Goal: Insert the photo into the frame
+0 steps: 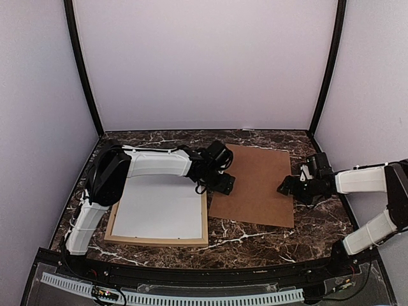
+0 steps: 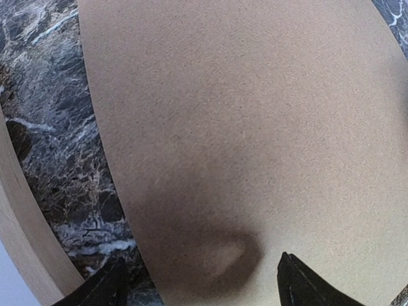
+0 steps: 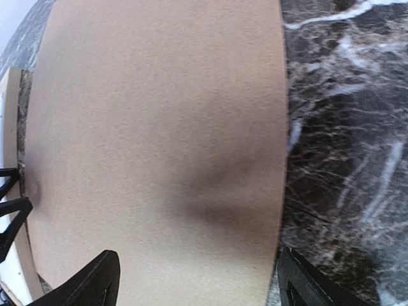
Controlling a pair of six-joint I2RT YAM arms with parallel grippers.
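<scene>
The brown square sheet point(image 1: 255, 191) lies on the dark marble table, right of the wooden frame point(image 1: 156, 240) with its white inside point(image 1: 156, 210). My left gripper point(image 1: 223, 185) is over the sheet's left edge, beside the frame's right rim; its fingertips stand apart at the bottom of the left wrist view, with nothing seen held. My right gripper point(image 1: 289, 187) is at the sheet's right edge; in the right wrist view its fingertips are apart, one over the sheet, one at the edge, nothing held.
White walls with dark posts surround the table. Bare marble point(image 1: 319, 229) shows right of and in front of the sheet. The left arm hangs over the frame's back part.
</scene>
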